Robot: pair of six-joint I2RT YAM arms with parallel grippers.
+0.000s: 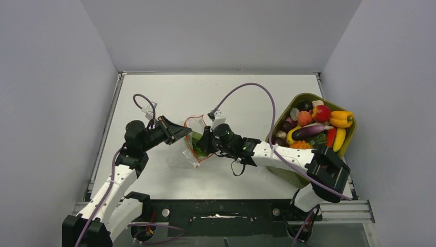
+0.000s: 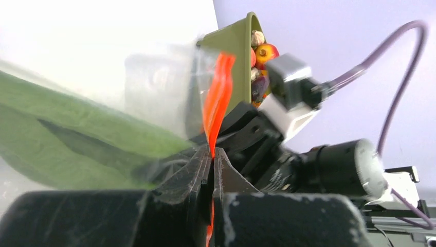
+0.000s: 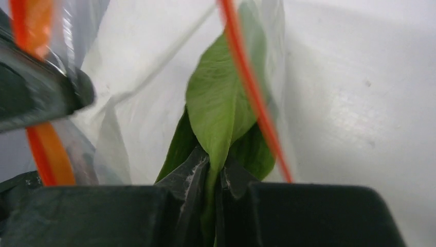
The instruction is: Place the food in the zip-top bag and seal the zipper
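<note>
A clear bag with an orange zipper strip (image 1: pixel 197 155) hangs between the two grippers, its mouth facing right. My left gripper is shut on the orange-edged rim (image 2: pixel 218 100) of the bag. Green leaves (image 3: pixel 218 103) are pinched by their stem in my right gripper, which is at the bag's mouth. The leafy part reaches inside the bag, behind the orange strip in the right wrist view. Through the clear film the leaves (image 2: pixel 92 139) also show large in the left wrist view. The bag's lower part is hard to make out against the white table.
An olive bin (image 1: pixel 351 135) full of vegetables and fruit stands at the right side of the table, partly under the right arm. The white table (image 1: pixel 169 92) is bare behind the arms. Purple cables arch above both arms.
</note>
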